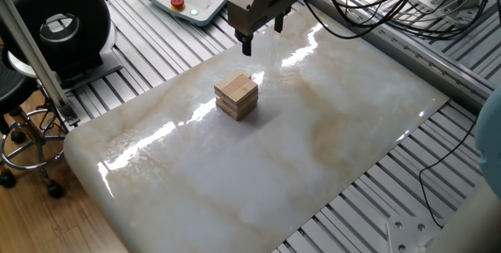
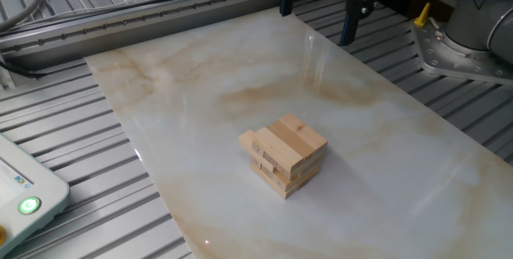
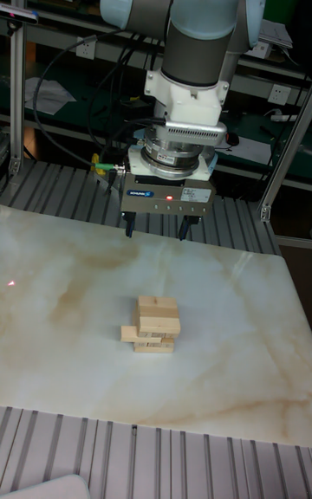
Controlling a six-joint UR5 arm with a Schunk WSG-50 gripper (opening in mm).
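Note:
A small stack of light wooden blocks [image 1: 237,96] stands on the glossy marbled sheet. One block [image 3: 127,333] juts out from the side of the stack, below its top layer. The gripper [image 1: 263,35] hangs in the air apart from the stack, with its two dark fingers spread wide. Exterior view 2 shows the gripper [image 2: 316,26] near the sheet's far edge, nothing between the fingers. In exterior view 3 the gripper [image 3: 156,235] is behind and above the stack.
Around the stack the marbled sheet [image 1: 211,182] is bare. A tablet-like controller with a red button [image 1: 178,3] lies at the back edge. Black cables [image 1: 376,18] hang beside the arm, and a metal rail [image 2: 160,18] borders the sheet.

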